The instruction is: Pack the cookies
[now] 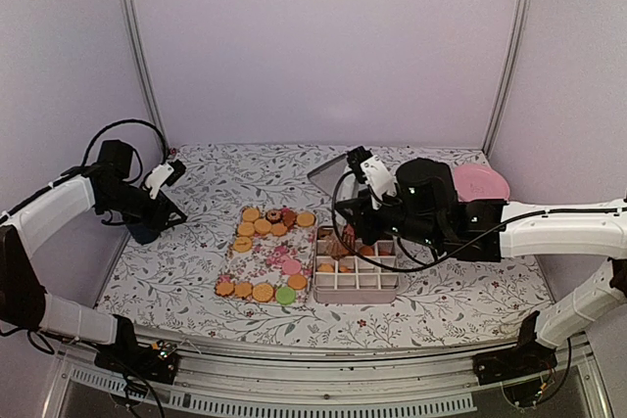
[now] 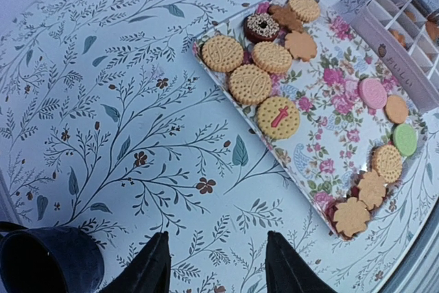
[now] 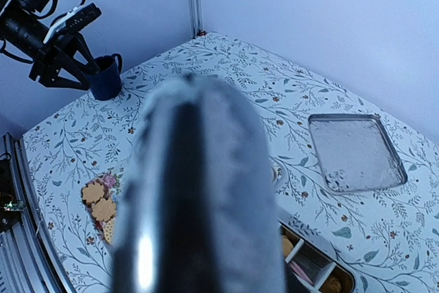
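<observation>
My left gripper stays at the far left above the table, its fingers apart and nothing between them. Cookies lie along the edges of a floral tray [image 2: 336, 128]: several pale round ones, a chocolate ring [image 2: 260, 27], a pink disc [image 2: 372, 92], a green disc [image 2: 405, 139]. The compartment box [image 1: 356, 296] to its right has cookies in some cells. Above the box's back is my right gripper [image 1: 361, 217]. A long, shiny, blurred tool [image 3: 199, 190], perhaps tongs, blocks the middle of the right wrist view and hides the right fingers.
A dark blue mug [image 2: 79, 265] stands beside the left gripper. Behind the box lies an empty metal tray [image 3: 357, 149], and a pink plate [image 1: 480, 181] sits at the back right. Patterned table between mug and floral tray is clear.
</observation>
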